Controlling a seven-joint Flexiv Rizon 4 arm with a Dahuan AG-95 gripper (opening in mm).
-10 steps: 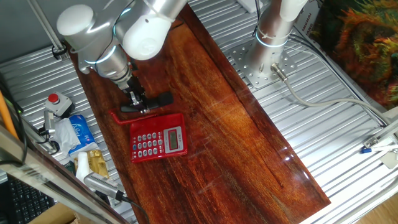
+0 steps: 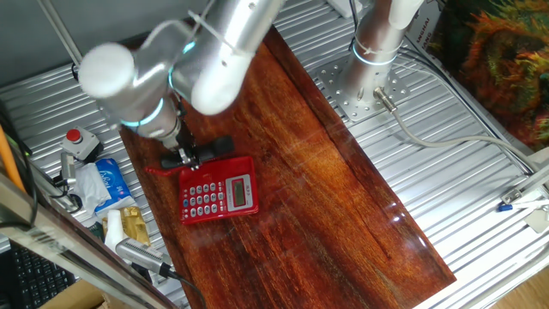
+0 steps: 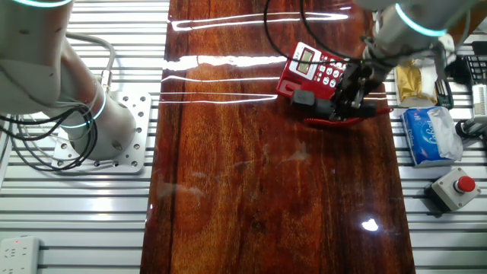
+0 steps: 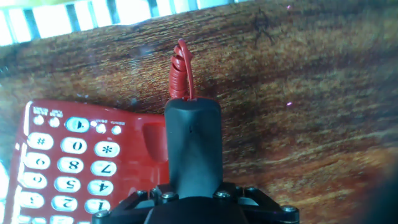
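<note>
A red desk telephone (image 2: 219,190) with a small display and silver keys sits on the wooden board. Beside its upper edge in the first exterior view, my gripper (image 2: 193,157) is shut around the middle of a black handset (image 2: 220,145). Both handset ends stick out, one showing as a thick block in the second exterior view. From the wrist, the handset (image 4: 194,143) runs straight away from the gripper, along the edge of the telephone base (image 4: 124,146). A coiled red cord (image 4: 179,78) comes out at its far end. The finger contact is hidden.
Past the board's edge lie a blue-and-white tissue pack (image 3: 431,135), a gold packet (image 3: 415,82) and a red-topped button box (image 3: 454,189). Most of the wooden board (image 2: 309,206) towards the robot base is bare.
The gripper and black handset have moved a little down and left in the first exterior view, closer to the telephone. The red cord's outer end has dropped with them; the telephone base stays put.
</note>
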